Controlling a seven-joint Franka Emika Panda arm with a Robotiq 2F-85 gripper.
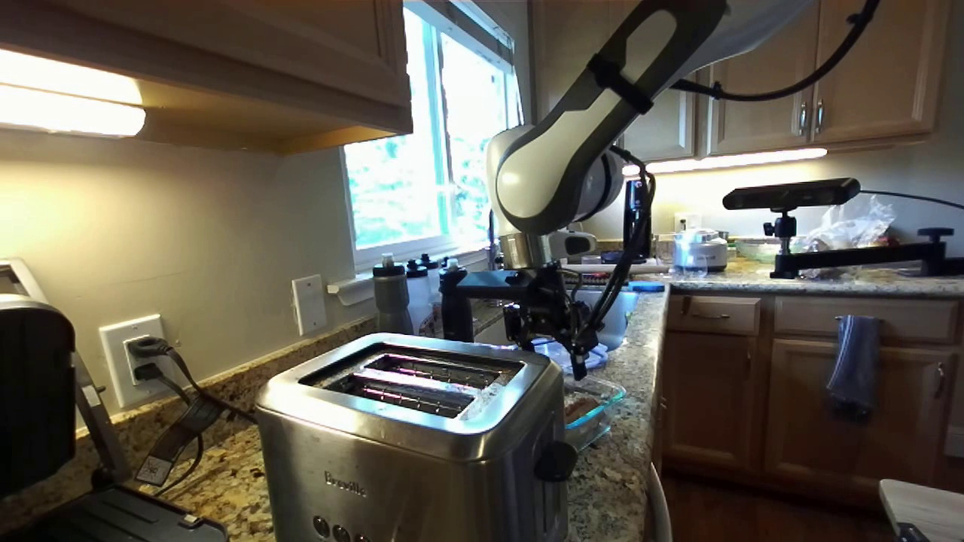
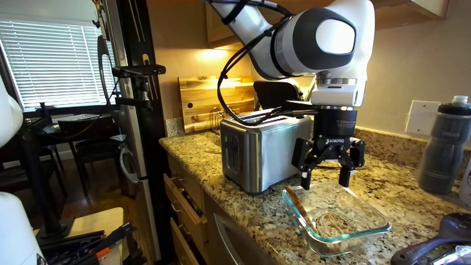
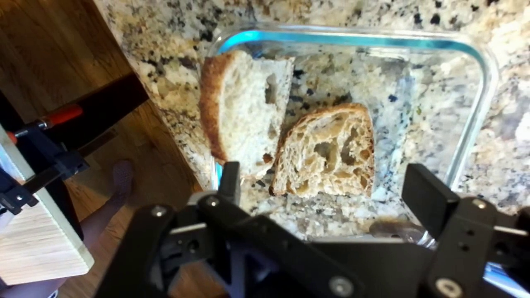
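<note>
Two slices of bread are in a clear glass dish with a teal rim. In the wrist view, one slice leans against the dish's left wall, and the other slice lies flat nearer the middle. My gripper is open above the toaster-side end of the dish, its fingers pointing down and apart, with nothing between them. Both fingertips also show at the bottom of the wrist view, below the slices. A steel two-slot toaster stands beside the dish; what I can see of its slots holds no bread.
Bottles stand along the wall, and a dark utensil lies near the dish. The counter's front edge runs close by the dish and toaster. Plugged cords hang behind the toaster.
</note>
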